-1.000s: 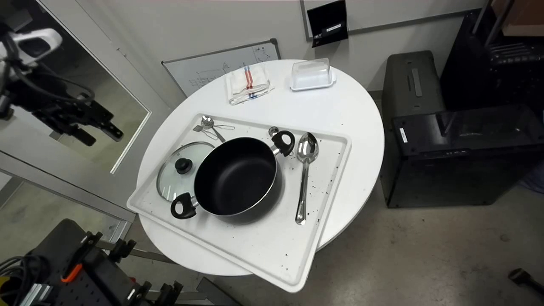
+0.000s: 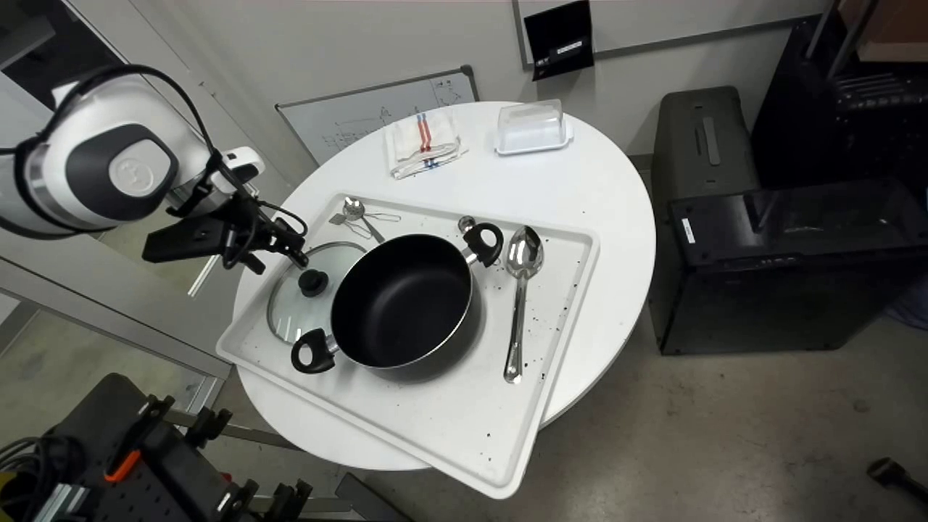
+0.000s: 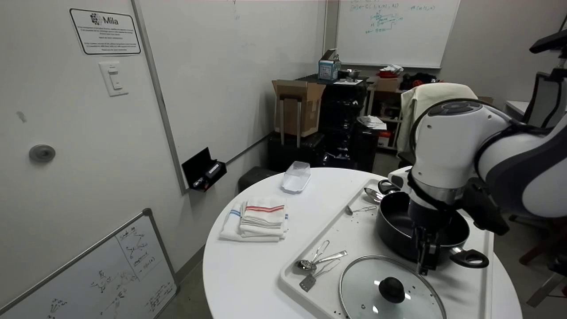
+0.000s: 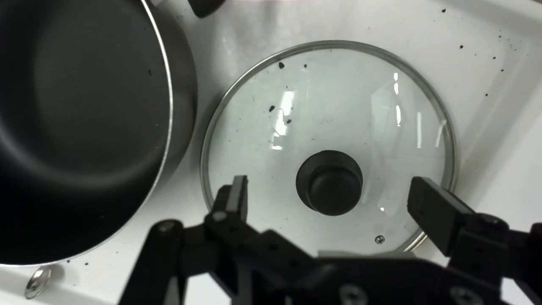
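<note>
A glass lid [image 4: 335, 101] with a metal rim and a black knob [image 4: 333, 188] lies flat on the white tray, beside the black pot [image 2: 404, 300]. The pot is uncovered and looks empty inside. Over the lid hovers my gripper, open, its two fingers spread wide on either side of the knob in the wrist view. Nothing is between the pads, and the knob appears below them. From the first exterior view the gripper [image 2: 278, 259] is at the lid's left edge, above it.
A large metal spoon [image 2: 522, 300] lies right of the pot on the tray [image 2: 452, 435]. Small utensils [image 3: 319, 263] sit in a tray corner. Folded towels [image 3: 260, 220] and a clear-covered dish [image 2: 531, 129] rest at the table's back. The tray's front is clear.
My arm has come in from the upper left, bringing the open gripper right and well down to above the lid. The pot, lid and utensils have not moved.
</note>
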